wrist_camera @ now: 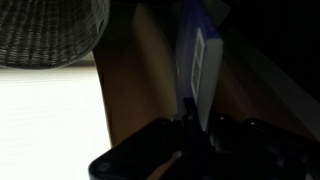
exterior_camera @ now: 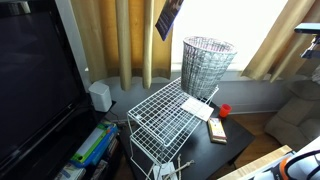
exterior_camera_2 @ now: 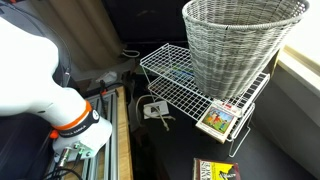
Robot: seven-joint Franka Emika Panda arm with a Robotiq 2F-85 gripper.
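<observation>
In the wrist view my gripper is shut on a thin, flat case or book (wrist_camera: 198,65) with a dark blue cover and a pale edge. The same dark blue case (exterior_camera: 168,17) hangs at the top of exterior view 1, left of the wicker basket and in front of the curtain. The arm above it is cut off there. The grey wicker basket (exterior_camera: 204,68) stands upright on the white wire rack (exterior_camera: 165,118). Exterior view 2 shows the basket (exterior_camera_2: 235,50) close up, but not the held case.
On the rack beside the basket lies a flat colourful case (exterior_camera_2: 217,119); another yellow and red case (exterior_camera_2: 215,169) lies on the dark table. A red cup (exterior_camera: 225,110) stands at the table's right. A white box (exterior_camera: 101,96) is by the television (exterior_camera: 38,75).
</observation>
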